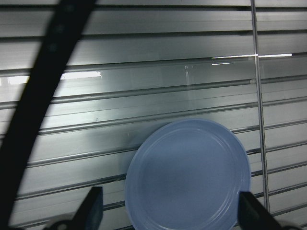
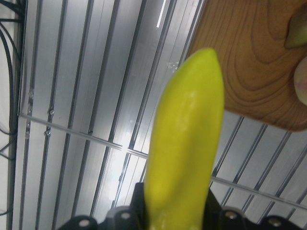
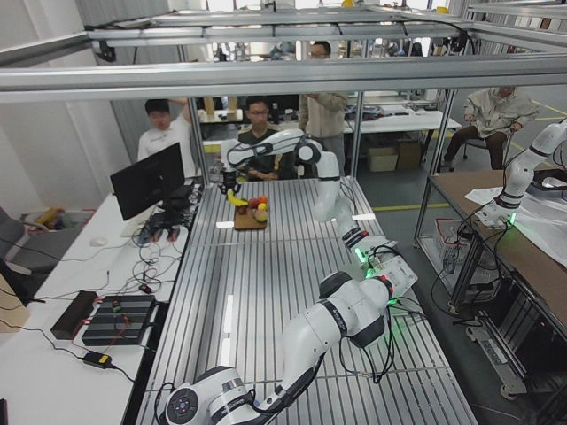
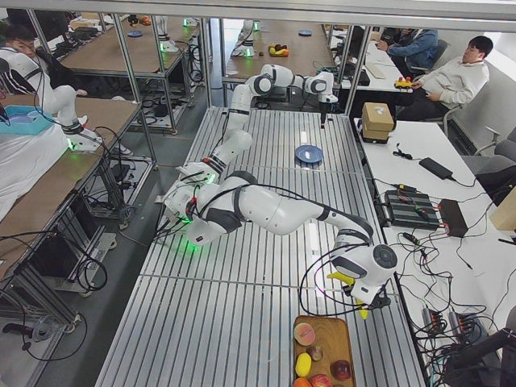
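A yellow banana (image 2: 183,143) is held by my right gripper (image 4: 373,301), which is shut on it and raised beside a wooden tray (image 4: 327,330) of fruit, also at the top right of the right wrist view (image 2: 244,72). The tray holds a peach (image 4: 304,334), a lemon (image 4: 303,364), apples and several other pieces. My left gripper (image 4: 322,105) hangs over a blue plate (image 4: 309,155), which fills the lower middle of the left wrist view (image 1: 187,172). Its dark fingers stand apart at the bottom of that view, open, with nothing between them.
The slatted metal table (image 3: 266,274) is mostly bare between the tray and plate. White side tables (image 4: 419,177) with cables, a monitor (image 3: 147,181) and boxes border it. Cables lie around both arm bases. People sit and stand beyond the frame.
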